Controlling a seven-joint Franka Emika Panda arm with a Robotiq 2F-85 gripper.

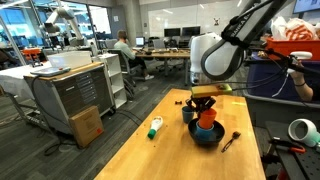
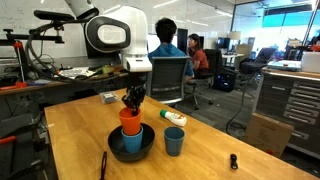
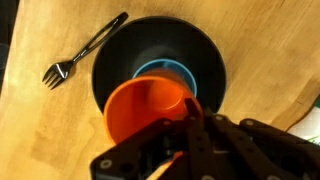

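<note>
My gripper [image 2: 133,101] is shut on the rim of an orange cup [image 2: 131,120], one finger inside its mouth in the wrist view. Directly below is a blue cup [image 2: 132,140], standing in a black bowl [image 2: 146,151]. The orange cup's lower part meets or overlaps the blue cup's top in the exterior views; how deep it sits cannot be told. From above, the orange cup [image 3: 135,112] looks tilted and offset, with part of the blue rim [image 3: 170,64] showing beside it.
Beside the bowl stands a grey-blue cup [image 2: 174,141]. A dark fork [image 3: 82,50] lies on the other side. Behind is a white bottle with green [image 2: 171,117], and a small black object [image 2: 233,161] lies apart. The table's near left [image 1: 125,160] is clear.
</note>
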